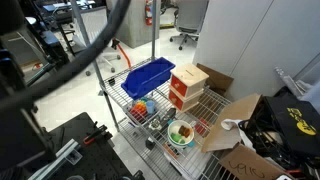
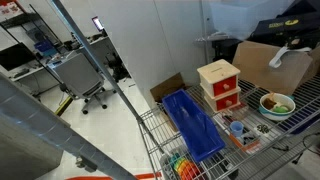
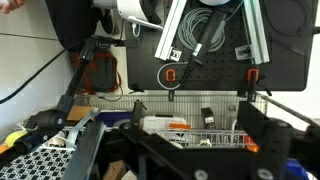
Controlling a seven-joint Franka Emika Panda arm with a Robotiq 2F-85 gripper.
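In the wrist view my gripper stands open, its plain black fingers wide apart over the wire rack, with no object held between them. A small wooden chest with red drawer fronts stands on the wire rack, beside a blue tray. In front of them sits a light bowl with green and orange things in it. A multicoloured item lies near the tray's end. The dark arm fills the upper left of the first exterior view.
Open cardboard boxes and a black box crowd the rack's right side. On the black board lie a coiled grey cable and metal brackets. Small items stand between the bowl and the tray.
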